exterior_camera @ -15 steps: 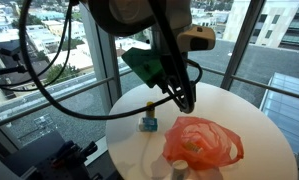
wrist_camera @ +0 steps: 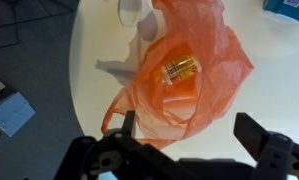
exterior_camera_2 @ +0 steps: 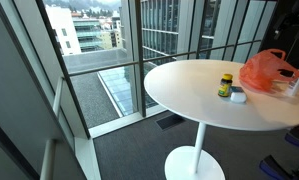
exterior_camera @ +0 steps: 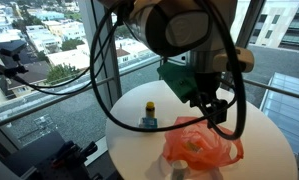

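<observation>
A translucent red-orange plastic bag (wrist_camera: 174, 110) lies crumpled on the white round table, with a small orange-and-yellow labelled item (wrist_camera: 181, 69) showing in its middle. Above the bag, my gripper points down with its black fingers wide apart and nothing between them. The same bag (exterior_camera: 217, 151) spreads under the arm in exterior view 1, and the bag (exterior_camera_2: 259, 72) appears at the table's far right in exterior view 2. The fingertips are dark and hard to make out in exterior view 1.
A yellow-topped bottle (exterior_camera: 149, 109) and a small blue-and-white box (exterior_camera: 148, 123) stand left of the bag. A white cylindrical object (exterior_camera_2: 297, 83) stands on the bag's other side. The left part of the table is clear; windows surround it.
The arm and gripper have moved to the right in exterior view 1, to above the bag. The bag, bottle and box stay where they were.
</observation>
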